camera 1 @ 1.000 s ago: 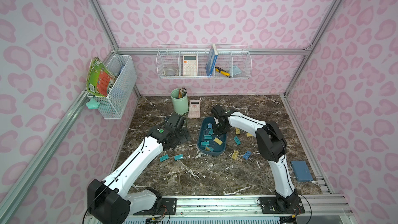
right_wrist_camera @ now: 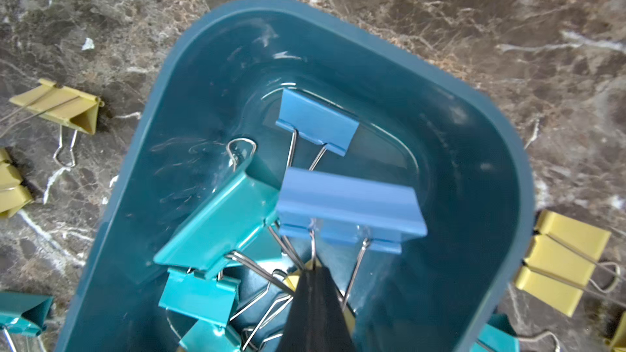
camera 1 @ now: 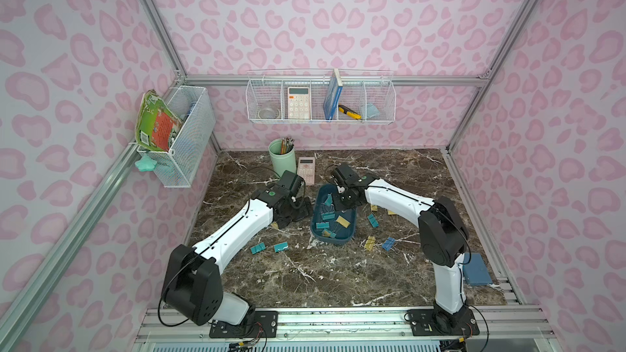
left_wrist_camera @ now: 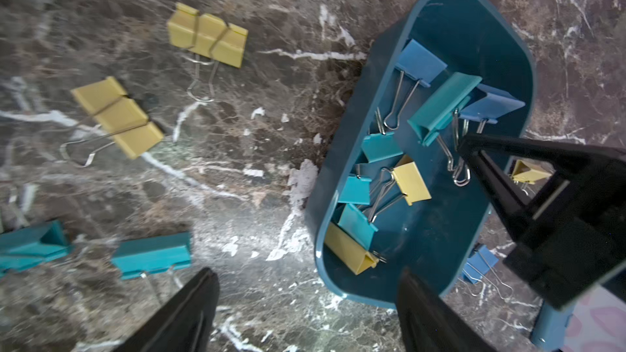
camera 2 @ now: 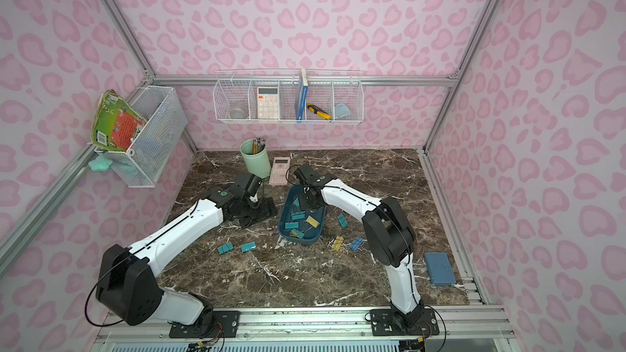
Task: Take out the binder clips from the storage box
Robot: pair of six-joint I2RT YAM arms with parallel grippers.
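Note:
The dark teal storage box (camera 1: 334, 239) holds several binder clips, among them a teal clip (right_wrist_camera: 221, 225), a yellow clip (left_wrist_camera: 412, 182) and a blue clip (right_wrist_camera: 316, 120). Down inside it, my right gripper is shut. A larger-looking blue clip (right_wrist_camera: 352, 208) lies just ahead of its fingertips, and one wire handle runs down to them. Whether that wire is pinched between them I cannot tell. My left gripper hovers over the table beside the box's left wall, open and empty, its fingers (left_wrist_camera: 186, 313) wide apart.
Loose clips lie on both sides of the box, such as a yellow clip (left_wrist_camera: 208, 34), a teal clip (left_wrist_camera: 153, 254) and a blue clip (camera 1: 388, 243). Behind stand a green pen cup (camera 1: 281, 159) and a pink calculator (camera 1: 305, 168). The front table area has a blue notebook at the right and two teal clips toward the left.
The right gripper has shifted slightly left within the box.

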